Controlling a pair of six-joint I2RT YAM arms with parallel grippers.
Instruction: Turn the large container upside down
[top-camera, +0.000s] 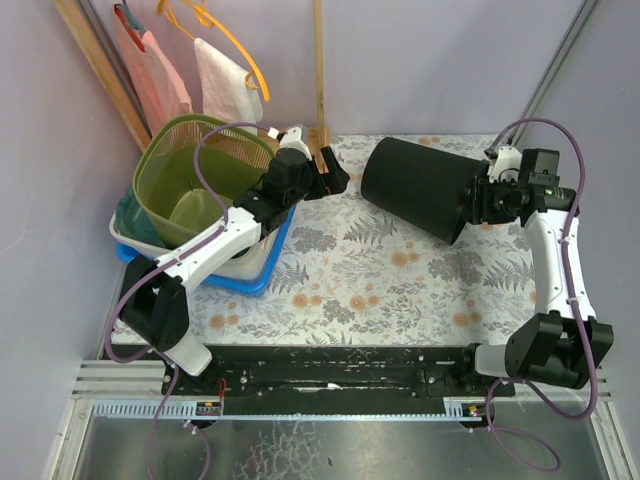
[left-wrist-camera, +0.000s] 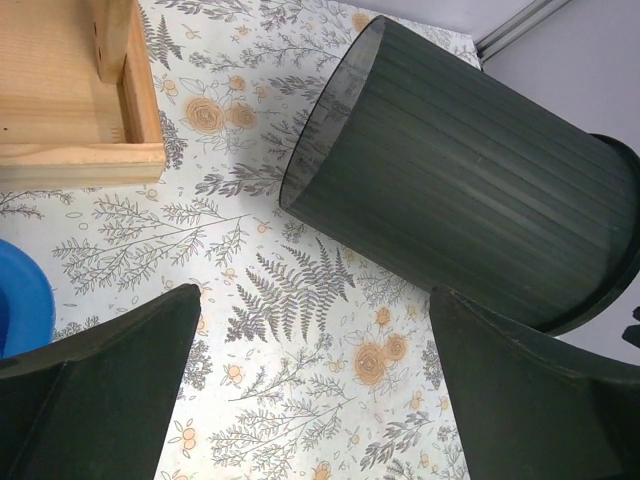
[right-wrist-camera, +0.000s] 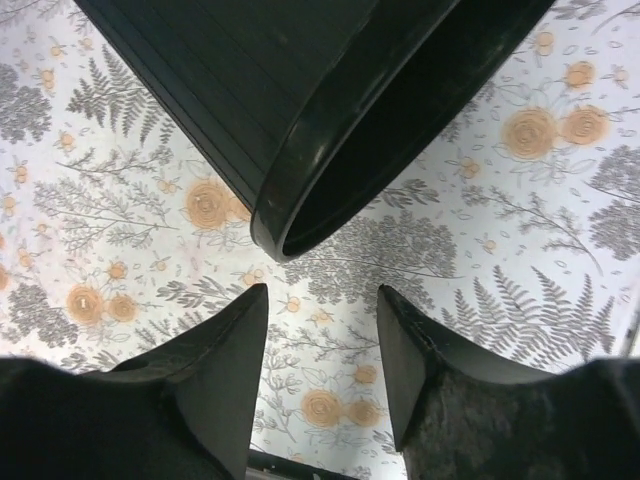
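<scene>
The large black container (top-camera: 410, 185) lies on its side on the floral mat at the back right, also filling much of the left wrist view (left-wrist-camera: 460, 170). In the right wrist view its rim (right-wrist-camera: 310, 150) is above the fingertips, apart from them. My left gripper (top-camera: 325, 170) stands open left of the container with nothing between its fingers. My right gripper (top-camera: 485, 200) is by the container's right end, its fingers (right-wrist-camera: 230, 360) apart with only mat between them.
A blue tub with nested baskets (top-camera: 205, 190) fills the left. A wooden stand (left-wrist-camera: 140, 140) is at the back, with hangers and cloths at the top left. The front middle of the mat (top-camera: 370, 300) is clear.
</scene>
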